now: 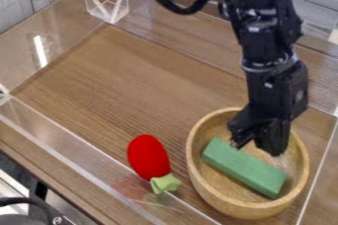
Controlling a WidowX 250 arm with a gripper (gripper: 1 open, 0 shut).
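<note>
The black gripper hangs over the back rim of a wooden bowl at the lower right; its fingers look shut, with nothing visible between them. A green block lies inside the bowl, slanting from upper left to lower right, below the gripper.
A red object with a green end lies on the table just left of the bowl. The wooden table is largely clear at the left and centre. A transparent item stands at the back left.
</note>
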